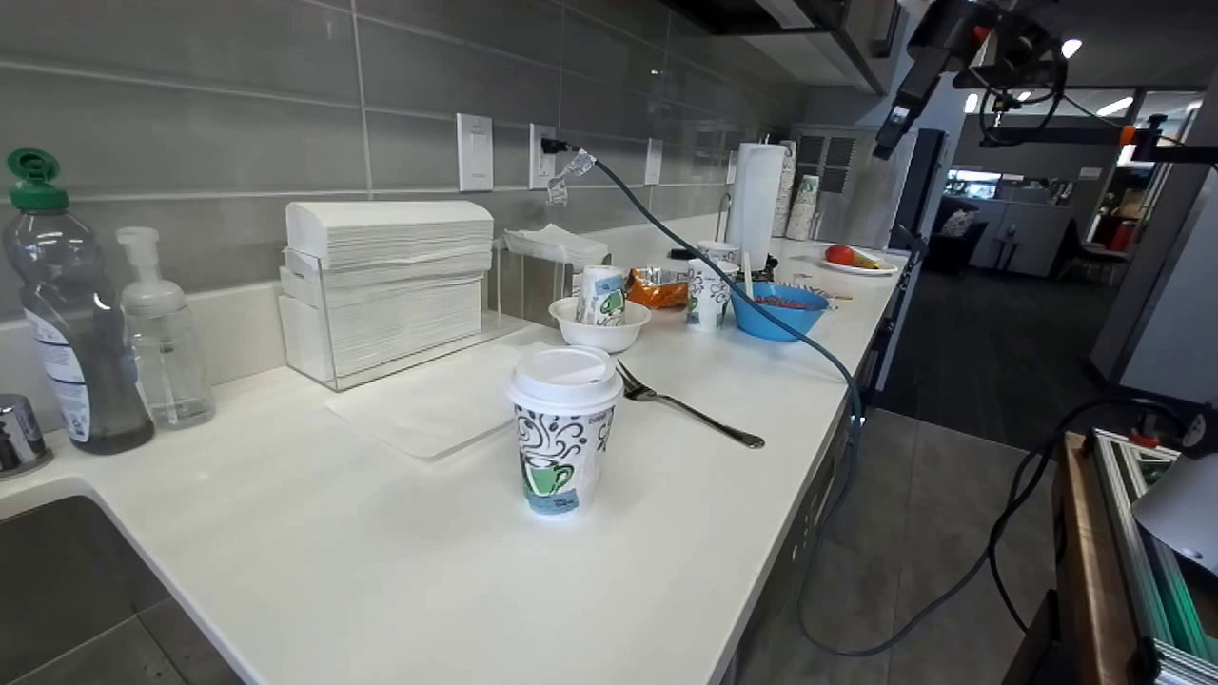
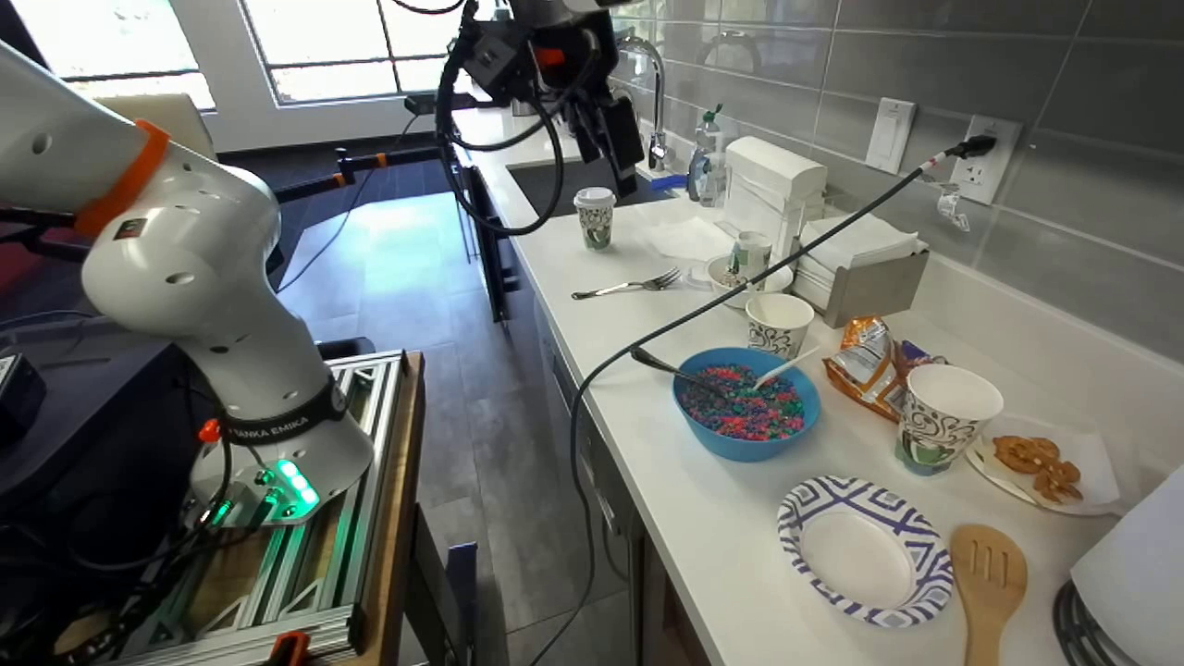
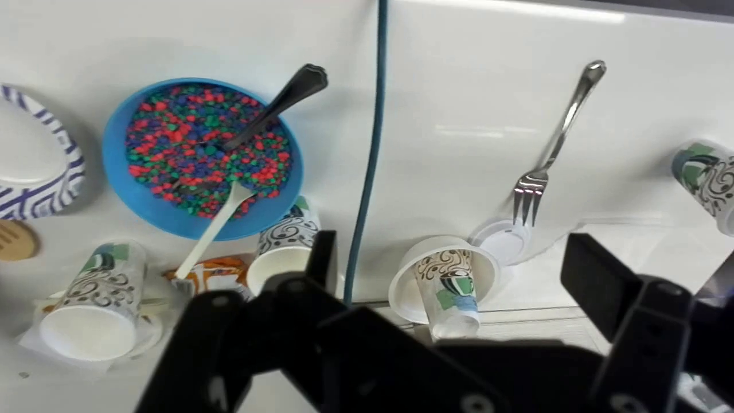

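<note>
My gripper is open high above the counter, its black fingers [image 3: 597,285] wide apart with nothing held between them. Below the gap, in the wrist view, a paper cup [image 3: 447,292] leans in a white bowl [image 3: 404,289], with a white lid [image 3: 503,242] beside it. A metal fork [image 3: 558,144] lies on the bare counter. The blue bowl [image 2: 741,446] holds small colored pieces, a dark-handled utensil [image 3: 282,104] and a white spoon [image 3: 214,230]. Near the sink, a lidded paper cup [image 1: 561,445] stands upright.
A dark cable [image 1: 708,257] runs from the wall outlet across the counter and over its edge. Napkin holders [image 1: 388,291] line the wall. Toward the other end are a patterned plate [image 2: 938,577], a wooden spatula [image 2: 988,577] and another paper cup [image 2: 941,416]. Counter around the fork's handle is clear.
</note>
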